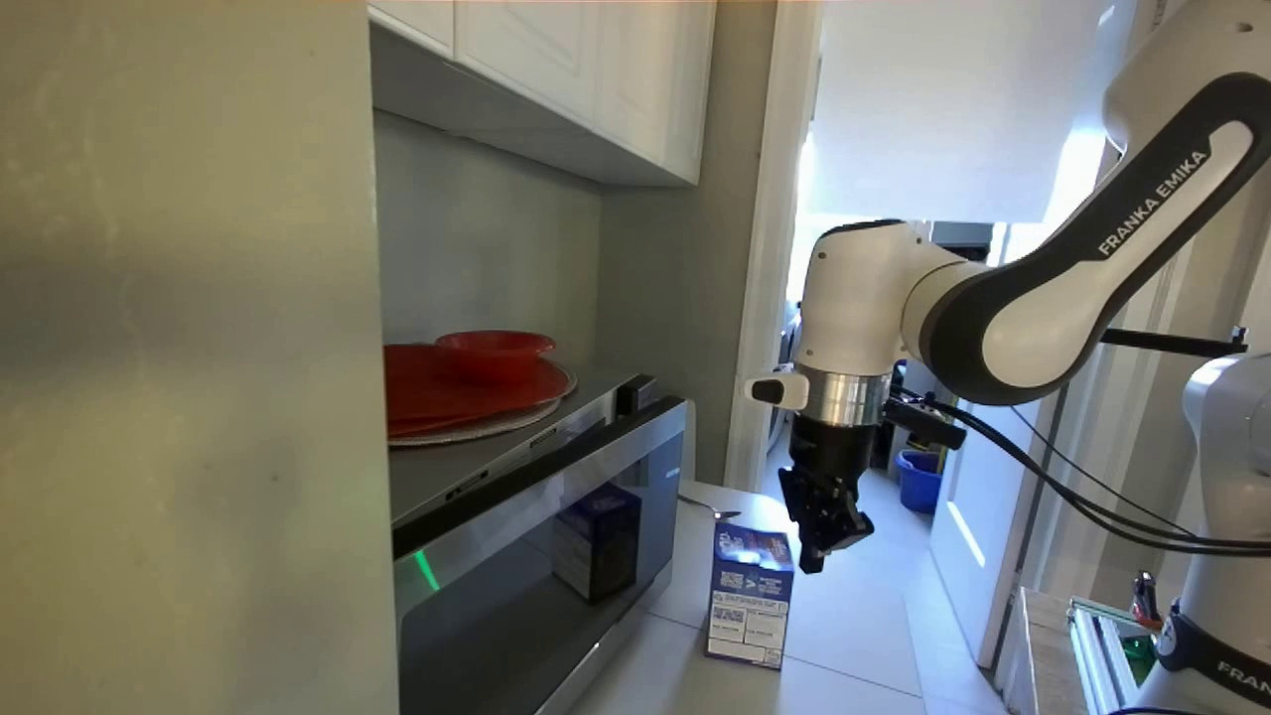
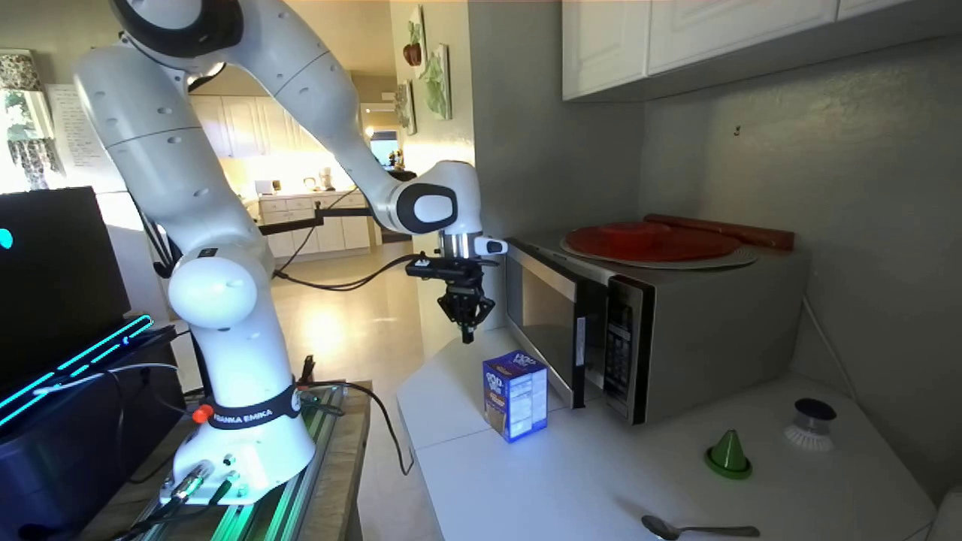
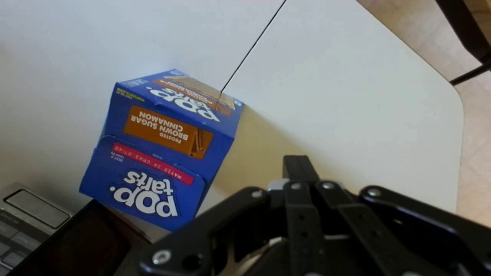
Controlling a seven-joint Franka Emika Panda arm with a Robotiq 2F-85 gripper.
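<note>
A blue Pop-Tarts box stands upright on the white counter, close to the half-swung microwave door. My gripper hangs above the counter, apart from the box and higher than its top. Seen from the wrist, the box is left of the fingers, which are shut together with nothing showing between them. In exterior view 1 the gripper is beside the upper right of the box.
Red dishes lie on top of the microwave. A green juicer, a brush and a spoon rest on the counter's near side. Bare counter extends right of the box to its rounded edge.
</note>
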